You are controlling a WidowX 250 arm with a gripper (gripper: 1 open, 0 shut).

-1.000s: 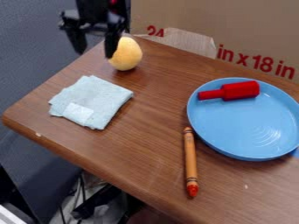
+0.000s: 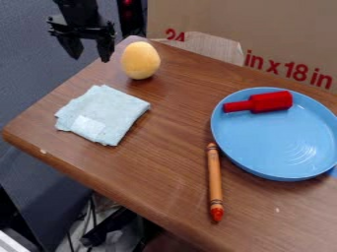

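My gripper (image 2: pixel 89 49) hangs at the top left, beyond the table's back-left edge, open with its two dark fingers apart and nothing seen between them. To its right on the table stands a yellow egg-shaped object (image 2: pixel 141 61). A folded pale blue cloth (image 2: pixel 101 116) lies on the left of the table. A blue plate (image 2: pixel 275 148) on the right holds a red cylindrical object with a thin handle (image 2: pixel 267 101). An orange crayon (image 2: pixel 215 182) lies just left of the plate.
A cardboard box (image 2: pixel 257 34) stands along the back of the wooden table (image 2: pixel 138 177). The table's middle and front left are bare. The table's left edge drops off to the floor.
My gripper has moved left over the last second, away from above the yellow object. The things on the table look unmoved.
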